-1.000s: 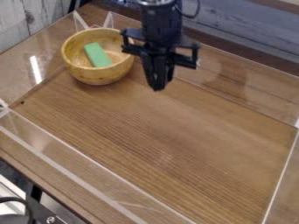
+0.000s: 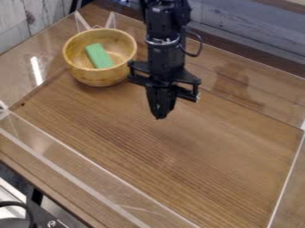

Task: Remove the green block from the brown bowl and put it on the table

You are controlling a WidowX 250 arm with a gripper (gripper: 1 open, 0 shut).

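Observation:
The green block [image 2: 99, 56] rests inside the brown bowl [image 2: 124, 44], leaning toward the bowl's left side at the upper left of the view. To the right of the bowl and nearer the camera is my black gripper [image 2: 160, 105], pointing down over the table, apart from both bowl and block. No object shows at its fingertips. The dark fingers overlap from this angle, so their opening is unclear.
Bare wooden table [image 2: 149, 165] stretches across the middle, front and right. A raised pale edge [image 2: 71, 151] bounds it on the left. Dark cables [image 2: 24, 209] lie beyond that edge at the lower left.
My arm has come down in the picture, toward the camera, with more of the gripper's body showing. The bowl and the green block have stayed in place.

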